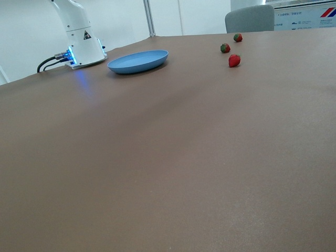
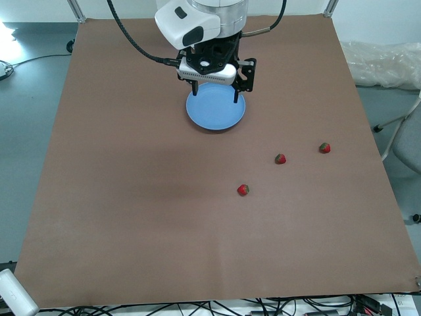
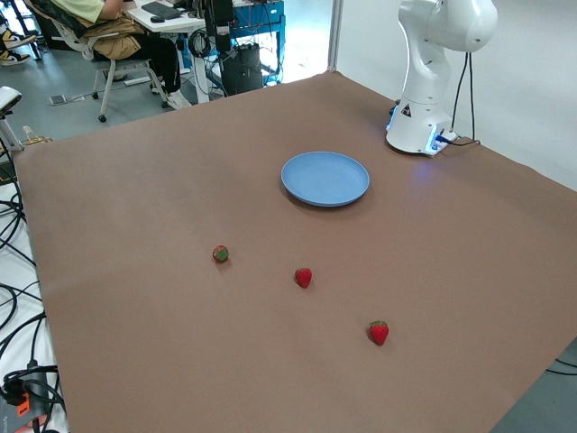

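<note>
In the camera left view my gripper (image 2: 214,93) hangs at the top, over the far part of the blue plate (image 2: 215,112), its two black fingers standing apart with nothing seen between them. The empty plate also shows in the camera top view (image 1: 137,61) and the camera right view (image 3: 325,180). Three strawberries lie loose on the brown table right of and nearer than the plate in the camera left view: one (image 2: 243,189) nearest, one (image 2: 280,159) in the middle, one (image 2: 325,148) farthest right.
The brown table (image 2: 145,217) is otherwise clear, with wide free room on the left and front. Cables run along its near edge. A grey chair (image 2: 409,138) stands beyond the right edge.
</note>
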